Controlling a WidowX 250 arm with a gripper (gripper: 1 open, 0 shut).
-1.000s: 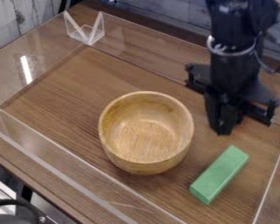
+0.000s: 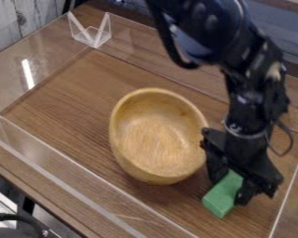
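My gripper (image 2: 238,177) is low at the right of the table, its black fingers down around the upper part of a green block (image 2: 220,203), shut on it as far as shows. The block's lower end sticks out toward the front. Just left of the gripper sits a light wooden bowl (image 2: 152,110), empty.
A clear plastic V-shaped object (image 2: 89,28) stands at the back left. The wooden table (image 2: 64,112) is clear on the left and behind the bowl. Pale seams or edges run along the front left and the right.
The arm has come down and forward from above the back right onto the green block, which it now partly hides. The bowl has shifted and tipped slightly.
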